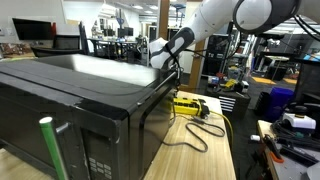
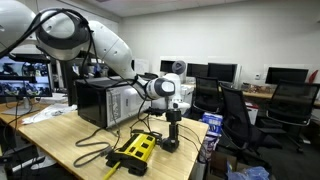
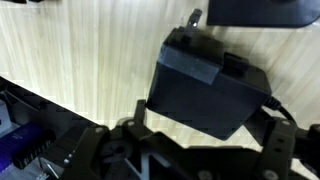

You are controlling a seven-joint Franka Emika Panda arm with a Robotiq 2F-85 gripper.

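Observation:
Pointing down at the wooden table, my gripper (image 2: 172, 132) is open above a black boxy object (image 2: 169, 143). In the wrist view the same black object (image 3: 205, 88) lies tilted in the picture, in front of and between the spread fingers. Whether they touch it cannot be told. A cable leaves its right side. Exterior view 1 shows the white arm end (image 1: 162, 55) behind the black oven, whose body hides the fingertips and the object.
The large black oven (image 1: 70, 105) fills the left of exterior view 1. A yellow device (image 2: 134, 151) with black cables lies beside the black object. Bare wood (image 2: 85, 152) shows around them. Office chairs (image 2: 239, 115) stand beyond the table.

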